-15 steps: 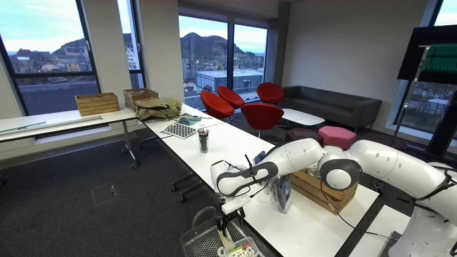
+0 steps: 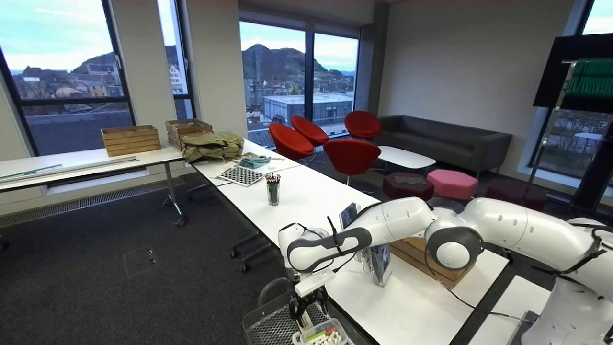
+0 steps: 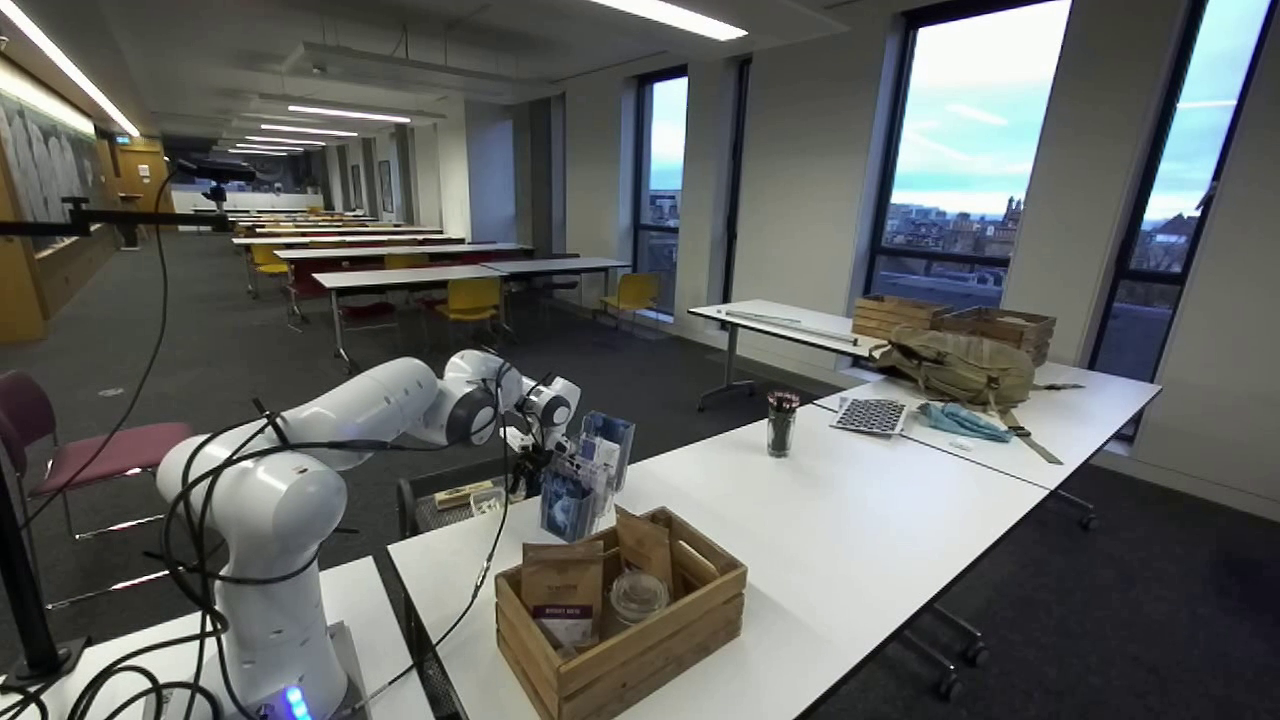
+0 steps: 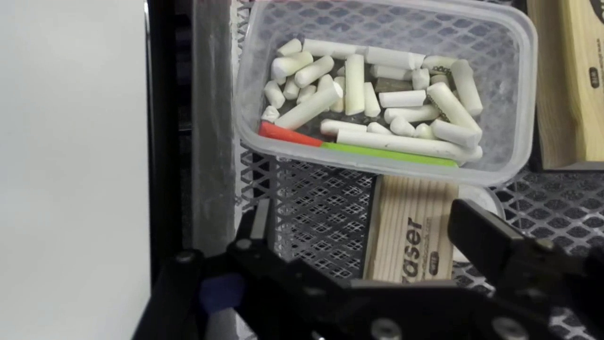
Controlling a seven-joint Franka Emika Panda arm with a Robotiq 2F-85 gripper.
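Note:
My gripper is open over a mesh tray [image 4: 322, 221] in the wrist view, one dark finger on each side. Between and beyond the fingers lies a wooden-backed eraser [image 4: 416, 209], nearer the right finger. I cannot tell how far below the fingertips it sits. Behind it is a clear plastic box [image 4: 385, 167] full of white chalk pieces [image 4: 354, 85], with a red stick [image 4: 289, 133] and a green stick [image 4: 390, 154] along its near wall. Exterior view 1 has the gripper [image 2: 308, 304] low at the tray, beside the box.
A second wooden block [image 4: 583, 85] lies right of the box. The white table's edge [image 4: 73, 170] runs close along the left. On the table stand leaflet holders [image 2: 379, 264], a wooden crate [image 3: 648, 636] and a cup of pencils [image 2: 273, 189]. Open table surface lies beyond the holders.
The arm has come down, bringing my gripper lower into the tray area. The box and the things on the table look unmoved.

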